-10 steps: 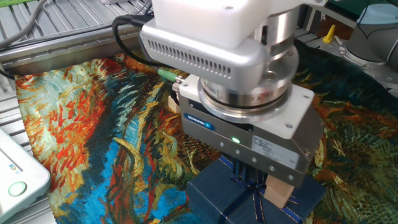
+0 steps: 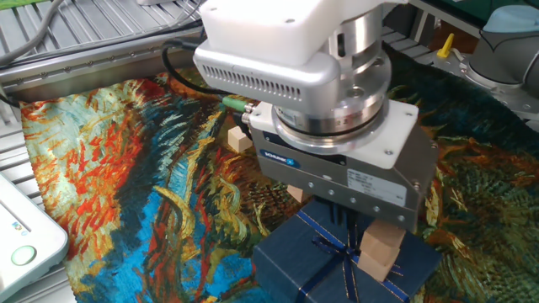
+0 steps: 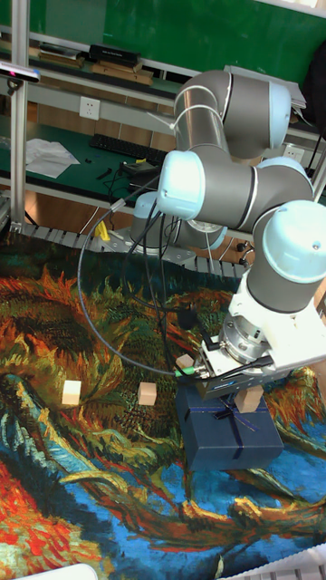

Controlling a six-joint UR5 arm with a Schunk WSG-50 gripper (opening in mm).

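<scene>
My gripper (image 2: 337, 231) hangs over a dark blue gift box (image 2: 290, 261) tied with gold-edged ribbon. Its dark fingers point down toward the bow, and much of them is hidden under the grey body. Whether the fingers stand open or shut does not show clearly. On the box, to the right of the fingers in exterior view 2, stands light wood (image 2: 379, 259); I cannot tell whether it is one block or two stacked. Exterior view 3 also shows this wood on the box (image 3: 207, 445), close to the gripper body (image 3: 253, 372).
A wooden cube (image 2: 239, 139) lies on the painted cloth (image 2: 93, 160), and another block (image 2: 295, 194) is partly hidden behind the gripper. Exterior view 3 shows a paler cube (image 3: 71, 391) farther left. A white device (image 2: 25, 240) borders the cloth.
The gripper has risen a little in exterior view 2. More of the wood on the box now shows. The box has stayed put.
</scene>
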